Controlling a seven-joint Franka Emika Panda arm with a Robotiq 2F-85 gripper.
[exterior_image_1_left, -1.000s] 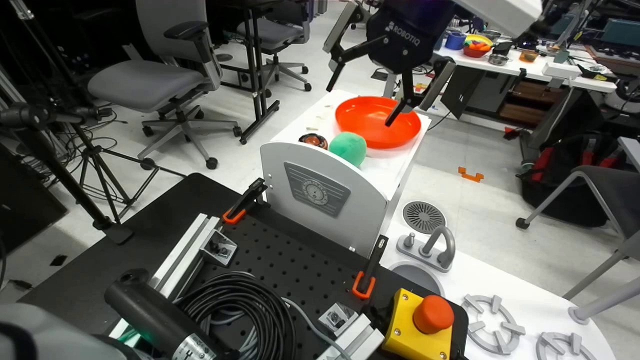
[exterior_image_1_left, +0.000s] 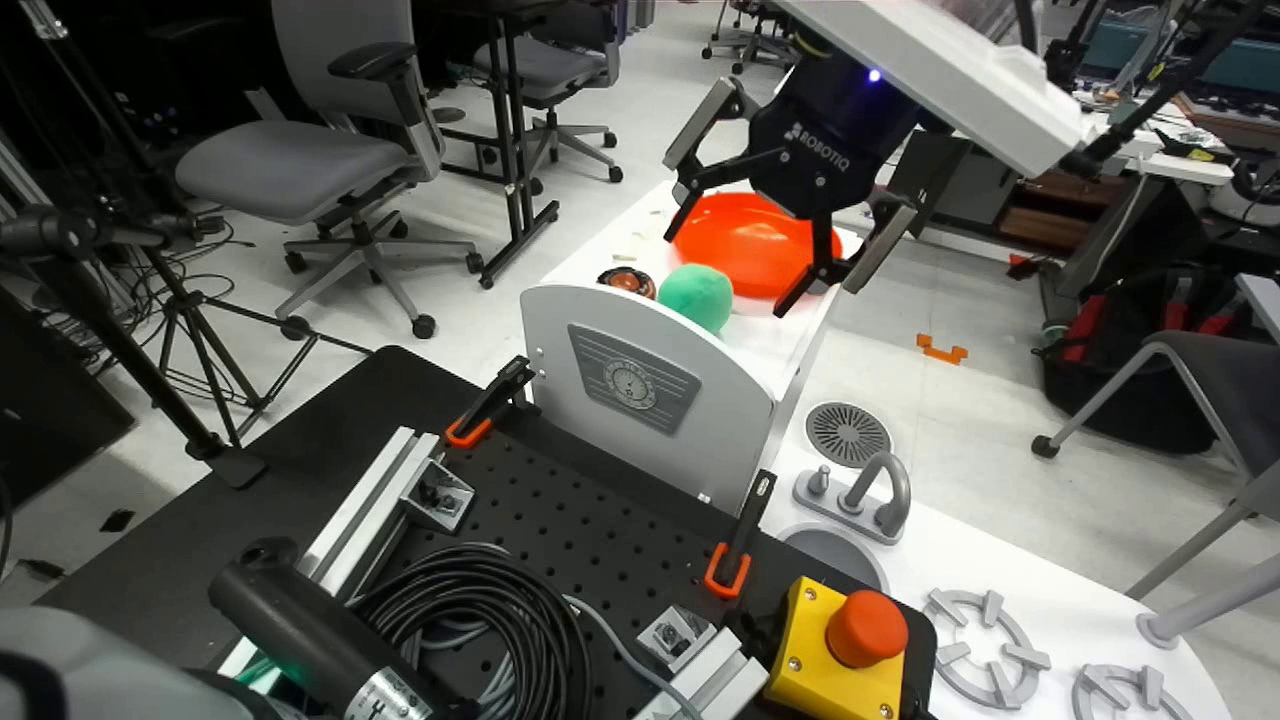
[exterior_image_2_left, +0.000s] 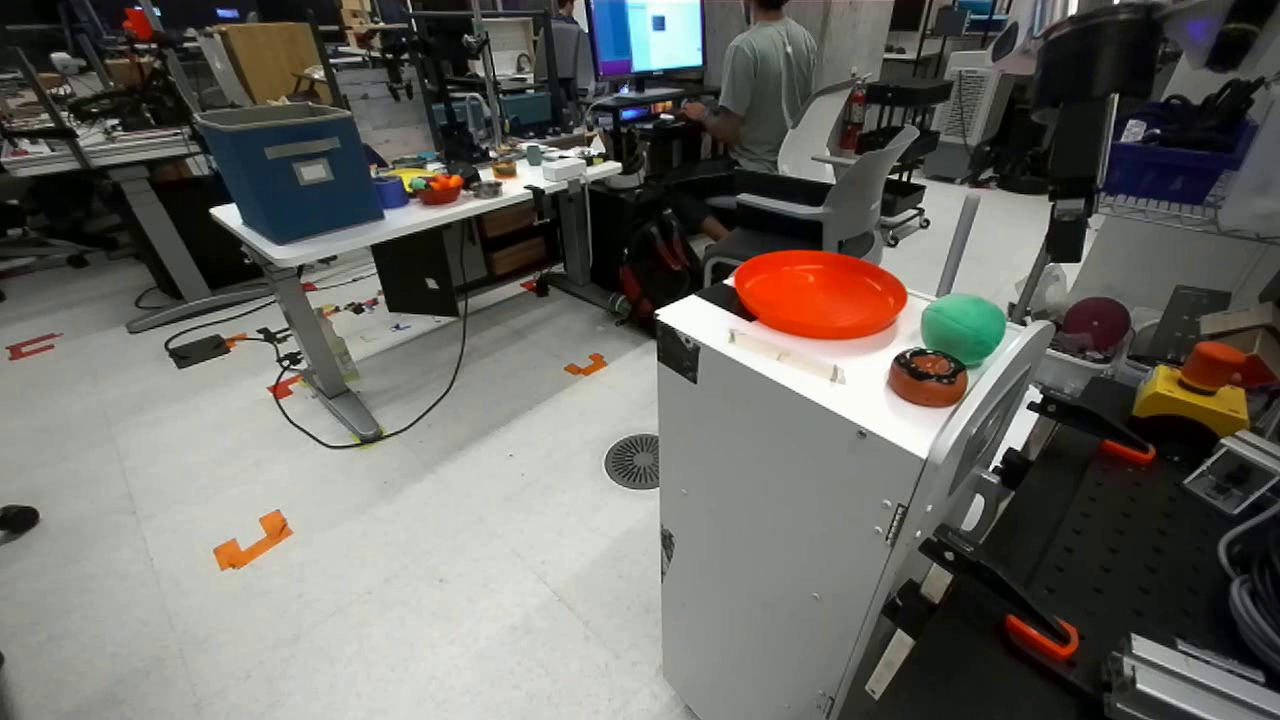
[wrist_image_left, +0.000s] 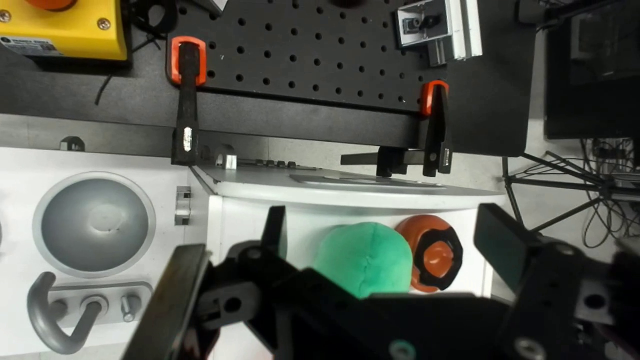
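My gripper (exterior_image_1_left: 734, 270) is open above the white counter top (exterior_image_2_left: 866, 382), its fingers wide apart and nothing between them. In exterior view 1 it hangs in front of the orange-red plate (exterior_image_1_left: 756, 246), covering part of it. A green plush ball (wrist_image_left: 364, 258) lies beside the plate, close to the curved grey panel (exterior_image_1_left: 636, 384). In the wrist view the ball appears between my spread fingers, its lower part hidden by the gripper body. Next to the ball is a round brown-orange object with a black ring (exterior_image_2_left: 927, 377).
Two black clamps with orange pads (exterior_image_1_left: 738, 534) hold the panel side to a black perforated table (exterior_image_1_left: 564, 492). A grey faucet (exterior_image_1_left: 882, 492) and sink (wrist_image_left: 94, 224) are beside it. A yellow emergency-stop box (exterior_image_1_left: 840, 648) sits at the table's edge.
In exterior view 1 my gripper has come lower and slightly to the right, its fingers still open. The plate, ball and brown object have stayed where they were.
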